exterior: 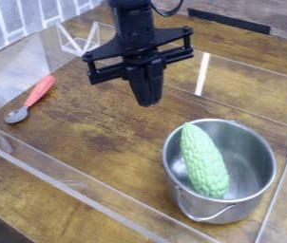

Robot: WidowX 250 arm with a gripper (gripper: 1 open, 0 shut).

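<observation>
My black gripper (pixel 146 90) hangs over the upper middle of the wooden surface, pointing down and shut, with nothing seen between its fingers. At the lower right stands a steel pot (pixel 252 161) with a pale green bitter melon (pixel 204 161) leaning inside it. A spoon with a red handle (pixel 38 90) and a metal bowl end lies at the left, well apart from the gripper.
The wooden surface (pixel 102 142) is clear between spoon and pot. Clear panels or strips border it at left, front and right. White railings (pixel 13 24) show at the top left.
</observation>
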